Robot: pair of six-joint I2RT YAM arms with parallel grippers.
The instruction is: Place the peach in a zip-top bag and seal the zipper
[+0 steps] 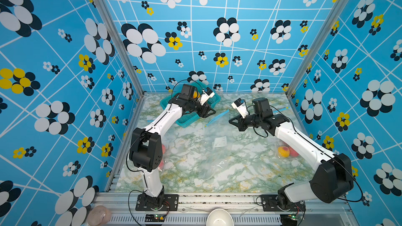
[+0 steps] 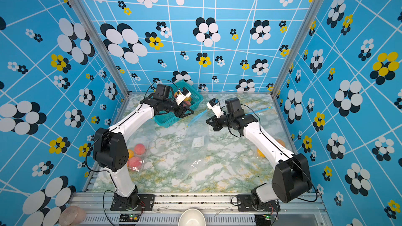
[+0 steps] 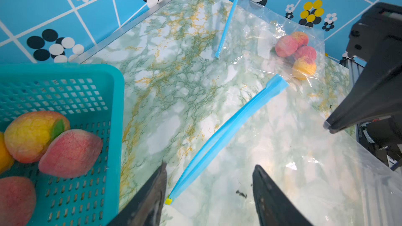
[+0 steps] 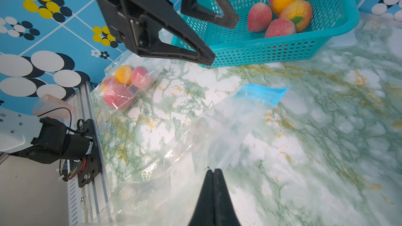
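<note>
An empty-looking clear bag with a blue zipper strip lies flat in the middle of the table. Over the strip's left end hovers my left gripper, its fingers apart and nothing between them. To the right of the strip, my right gripper is shut with its tips together; no bag film shows between them. Several peaches sit in the teal basket at the back left, beside the left gripper.
A clear bag of peaches lies at the left, and another bag of peaches at the right, partly under the right arm. A white bowl stands beyond the front rail. The front middle is clear apart from the bag.
</note>
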